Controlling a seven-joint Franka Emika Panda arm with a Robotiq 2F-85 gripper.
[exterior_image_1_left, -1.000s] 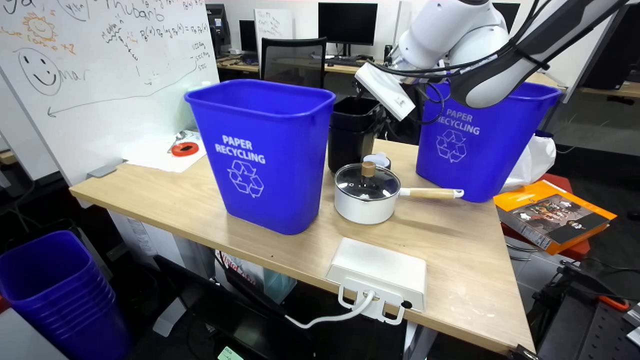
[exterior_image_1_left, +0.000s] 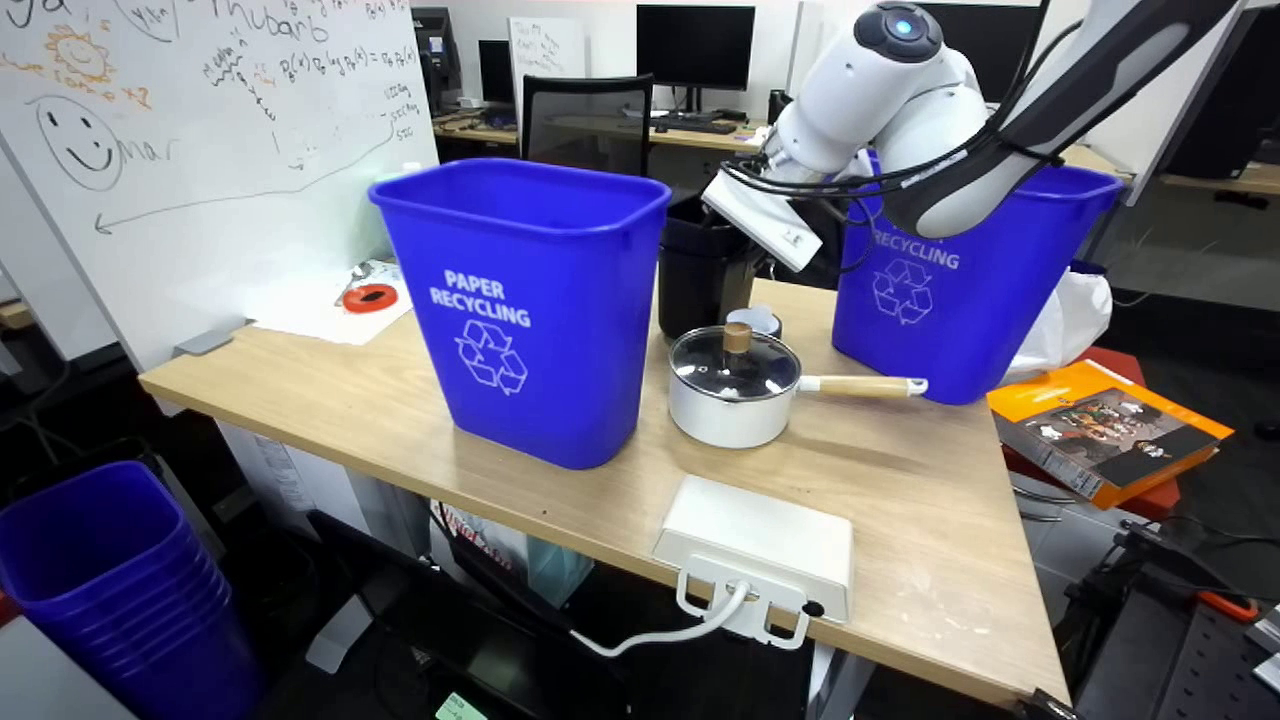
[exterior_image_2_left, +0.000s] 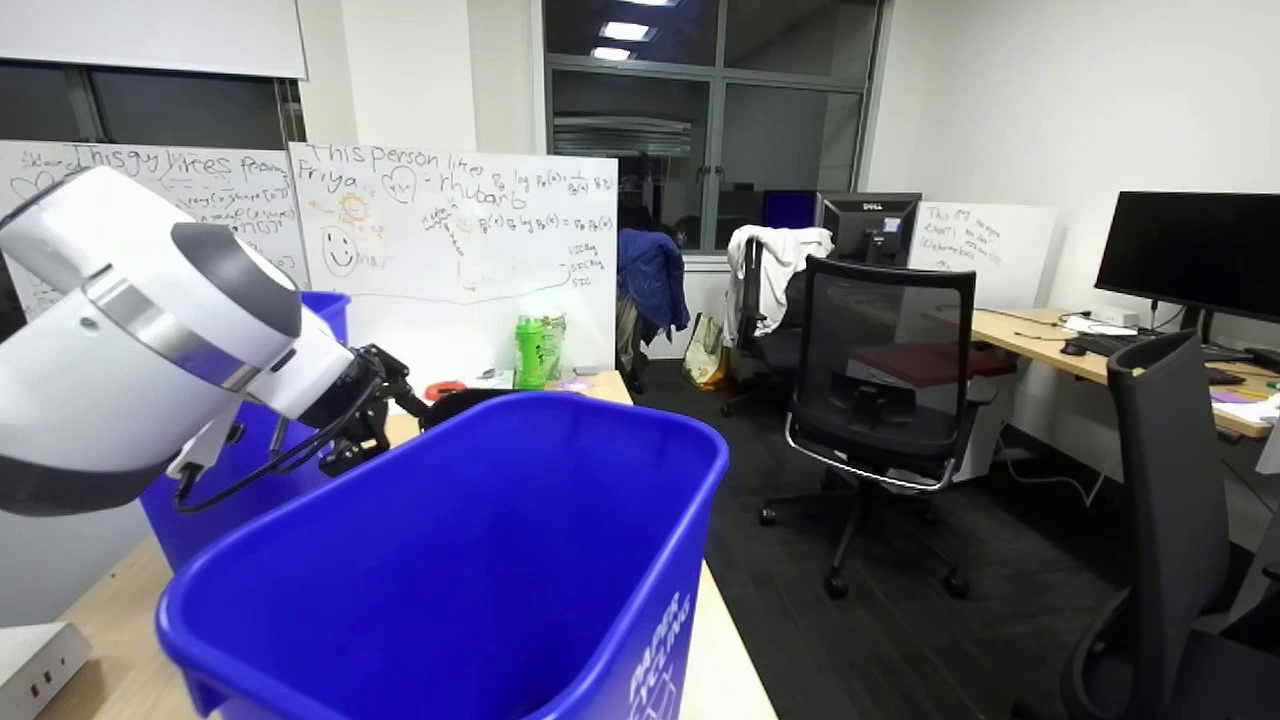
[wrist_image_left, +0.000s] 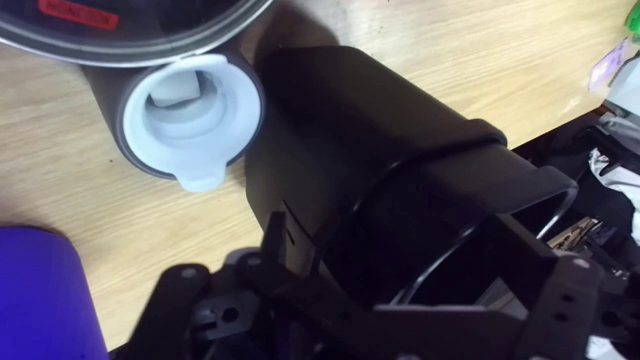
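Observation:
A black bin (exterior_image_1_left: 702, 282) stands upright on the table behind the white pot. Large in the wrist view, the same bin (wrist_image_left: 372, 120) has its mouth towards the lower right. My gripper is open at its rim, one finger along the outer side and the other over the mouth. Whether either finger touches the bin, I cannot tell. In exterior view 1 the white wrist housing hides the fingertips; in exterior view 2 my gripper (exterior_image_2_left: 372, 408) shows only partly, beyond the near blue bin.
Close beside the black bin are a dark cup (wrist_image_left: 192, 120) with a pale lid and the lidded white pot (exterior_image_1_left: 732, 414). Blue recycling bins stand left (exterior_image_1_left: 516, 324) and right (exterior_image_1_left: 960, 300). A white box (exterior_image_1_left: 756, 540) lies near the front edge. Bare tabletop lies at the front right.
My arm has come lower and slightly left, bringing the wrist housing down over the black bin's right side. The pot and blue bins have stayed put.

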